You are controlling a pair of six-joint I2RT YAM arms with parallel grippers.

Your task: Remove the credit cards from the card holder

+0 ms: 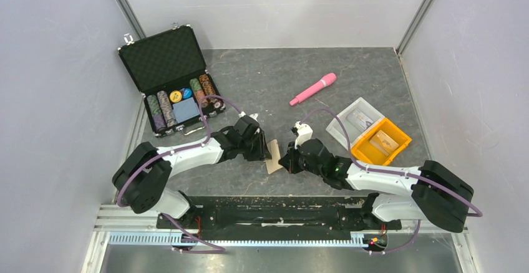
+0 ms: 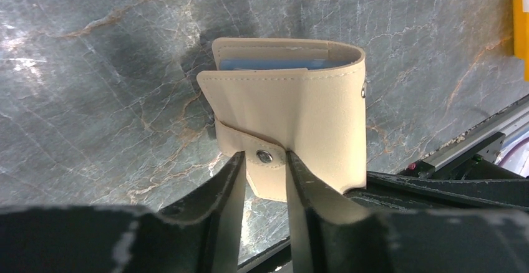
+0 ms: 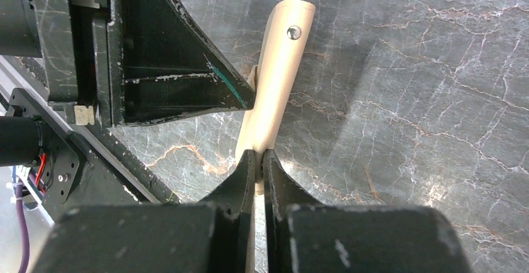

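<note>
The beige card holder (image 1: 273, 156) is between my grippers. In the left wrist view, a blue card edge (image 2: 274, 63) shows inside the holder (image 2: 324, 117). My left gripper stands part open, its fingertips at the snap flap, one either side of the silver snap. In the right wrist view, the holder (image 3: 284, 67) is seen edge-on, and my right gripper is shut at its near end, with the holder's thin edge at the fingertips.
An open chip case (image 1: 165, 58) stands at the back left, a pink microphone (image 1: 312, 90) at the back middle, and white (image 1: 340, 123) and orange (image 1: 396, 134) bins at the right. The centre back is clear except for the pink microphone.
</note>
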